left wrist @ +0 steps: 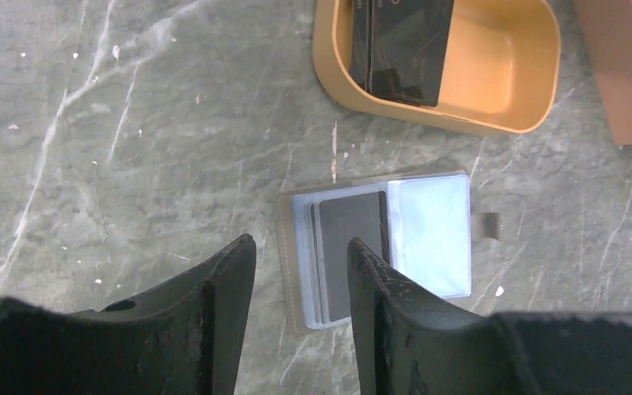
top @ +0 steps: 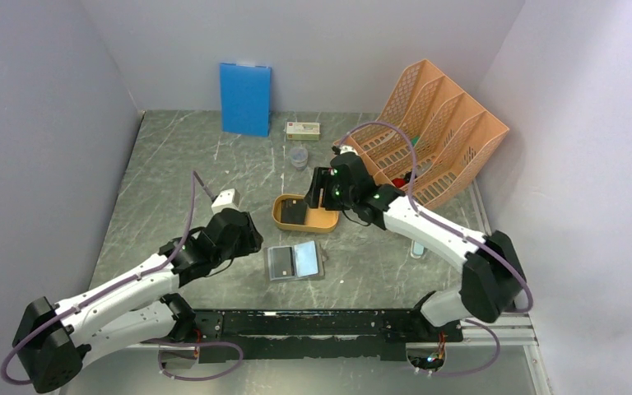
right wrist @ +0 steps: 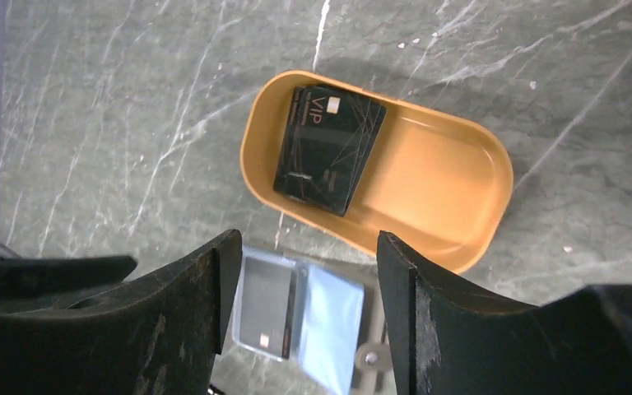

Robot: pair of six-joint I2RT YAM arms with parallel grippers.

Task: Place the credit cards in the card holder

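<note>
The card holder (left wrist: 429, 230) lies spread on the table, a dark card (left wrist: 350, 243) in its left side and a pale blue panel on its right. Behind it, a yellow tray (right wrist: 440, 181) holds black cards (right wrist: 329, 148) at its left end; the top one reads VIP. My left gripper hangs above the holder's left edge, its fingers apart and empty. Over the tray's right part, my right gripper (top: 319, 189) is open with nothing between its fingers; in the right wrist view the holder shows beyond its fingertips (right wrist: 229, 247).
An orange rack (top: 428, 136) stands at the back right with small items inside. A clear cup (top: 298, 156), a small box (top: 303, 131) and a blue board (top: 245, 99) are at the back. The table's left side is clear.
</note>
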